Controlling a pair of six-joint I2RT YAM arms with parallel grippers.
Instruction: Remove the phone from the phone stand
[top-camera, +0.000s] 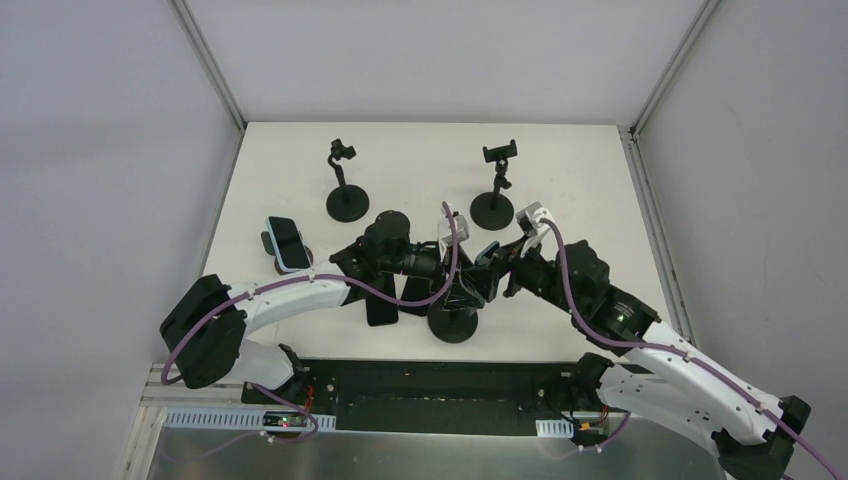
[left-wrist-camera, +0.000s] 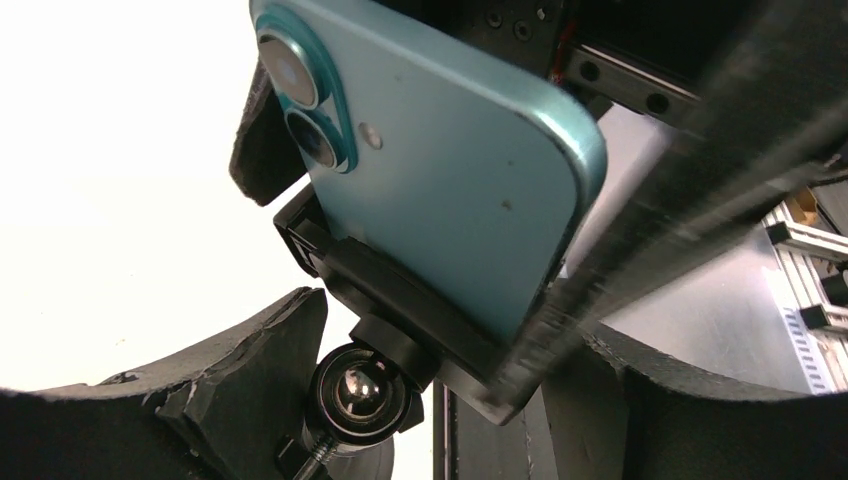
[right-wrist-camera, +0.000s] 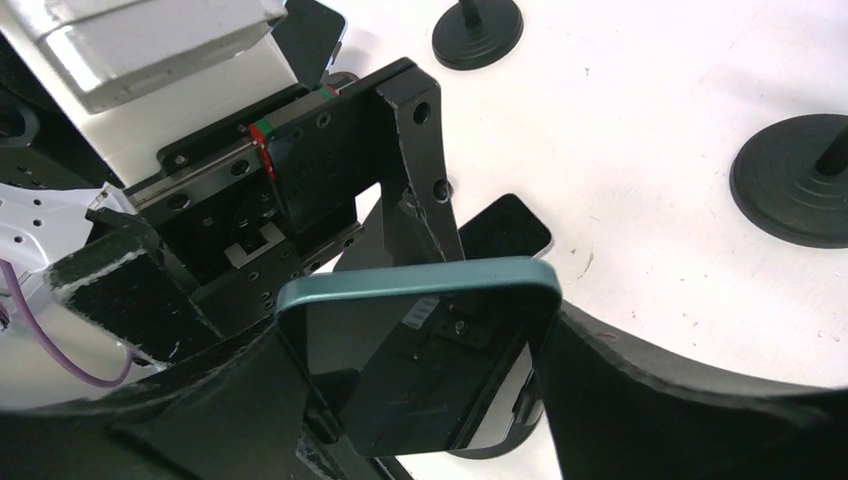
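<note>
The light-blue phone sits in the black clamp of the phone stand, its two camera lenses showing. Below the clamp is a silver ball joint, between the fingers of my left gripper. Its left finger lies close by the joint, and a gap shows on the other side, so this gripper is open around the neck. In the right wrist view my right gripper has a finger against each long side of the phone. The stand's round base rests on the table; from above, the arms mostly hide the clamp.
Two empty phone stands stand at the back. Another phone leans on a holder at the left. Two dark phones lie under the left arm. Room is free on the right side.
</note>
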